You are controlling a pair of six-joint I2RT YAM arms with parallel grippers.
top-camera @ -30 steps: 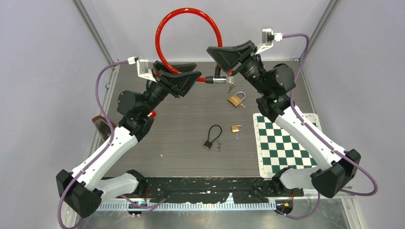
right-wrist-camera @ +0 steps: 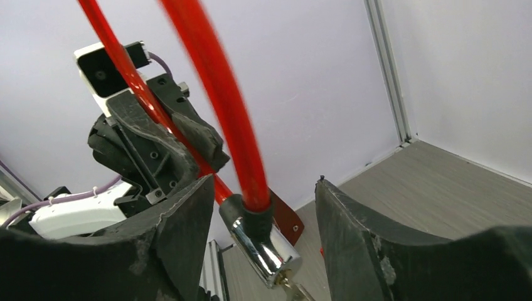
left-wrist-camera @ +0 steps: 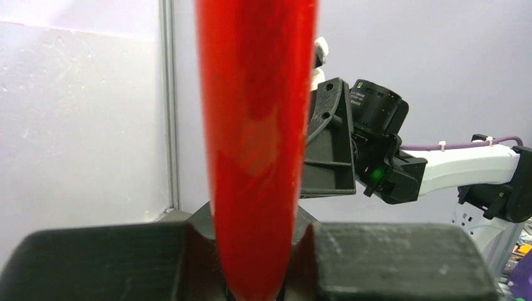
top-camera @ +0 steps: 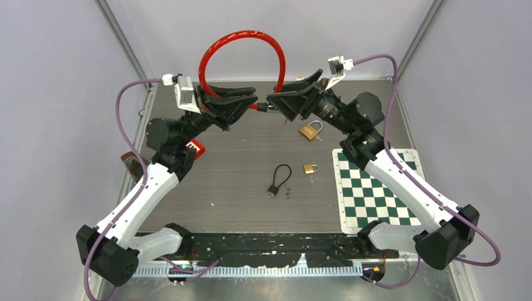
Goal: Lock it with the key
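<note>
A red cable lock (top-camera: pixel 244 34) arches in a loop above the table between both arms. Its silver barrel (right-wrist-camera: pixel 260 248) has black collars, and a key (right-wrist-camera: pixel 296 290) sits at the barrel's lower end. My left gripper (top-camera: pixel 243 109) is shut on the red cable (left-wrist-camera: pixel 254 125), close to the barrel. The fingers of my right gripper stand apart, with the cable's other end and the barrel showing in the gap; whether the pads touch them cannot be told. From above, the right fingers (top-camera: pixel 290 103) hide most of the barrel and the key.
On the table below lie a large brass padlock (top-camera: pixel 308 132), a small brass padlock (top-camera: pixel 308 168) and a black cable padlock (top-camera: pixel 273 190), with small keys. A green checkered board (top-camera: pixel 344 221) lies at the right. Bare table shows at centre left.
The right gripper has come down and left from the cable end to over the barrel, which it now covers from above. The left gripper and loop have shifted slightly left.
</note>
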